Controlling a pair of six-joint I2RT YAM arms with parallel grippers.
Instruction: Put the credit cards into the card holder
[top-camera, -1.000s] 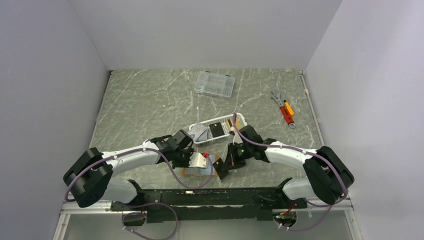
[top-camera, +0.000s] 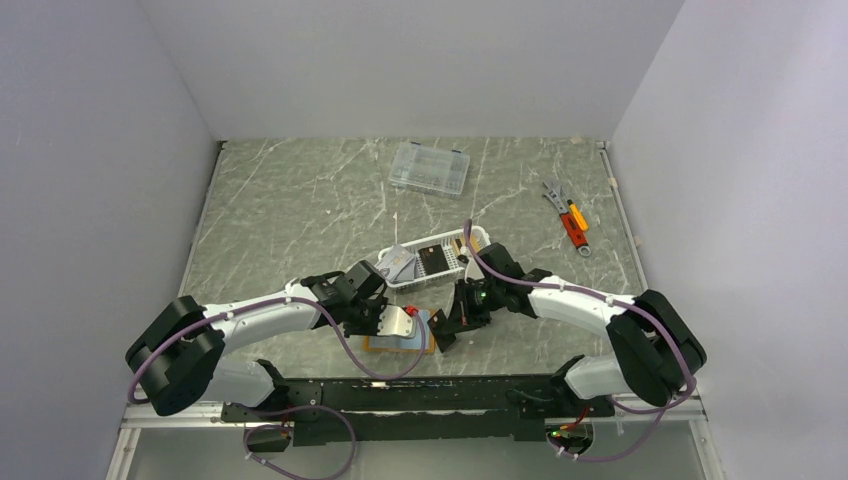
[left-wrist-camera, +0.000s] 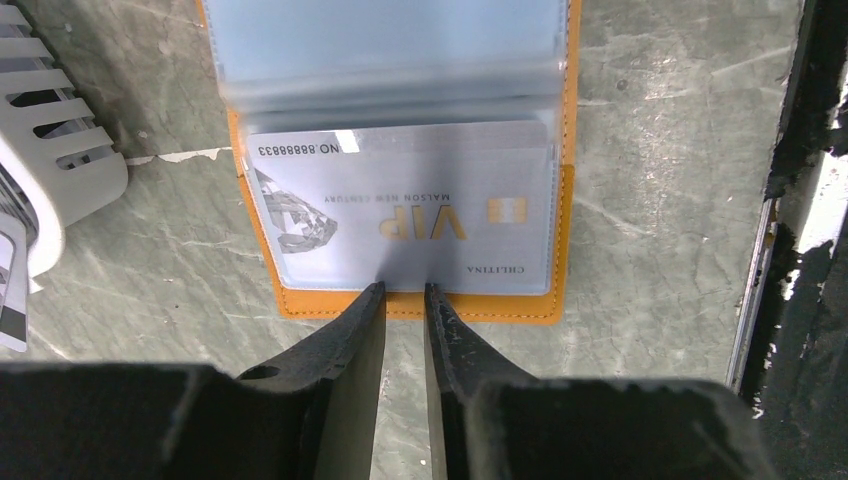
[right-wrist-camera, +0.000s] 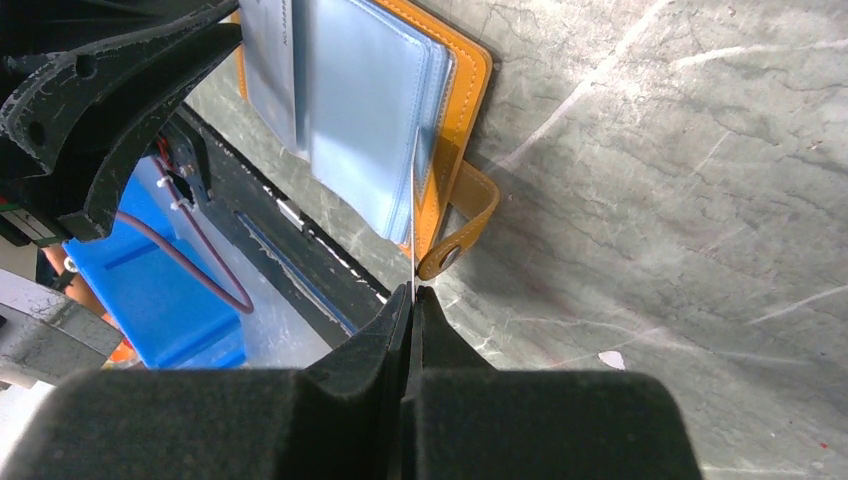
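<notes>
An orange card holder with light blue sleeves lies open on the table. A silver VIP card lies in its lower pocket, with my left gripper's fingertips at the card's lower edge, a narrow gap between them. My right gripper is shut at the holder's other end, by the snap strap; a thin light edge rises from its fingertips, and I cannot tell whether it is held. In the top view a dark piece shows below that gripper.
A white basket with more cards stands just behind the holder. A clear box lies at the back, pliers at the right. The left of the table is clear.
My right arm has shifted slightly up and toward the back near the holder's right end. My left arm looks almost unmoved.
</notes>
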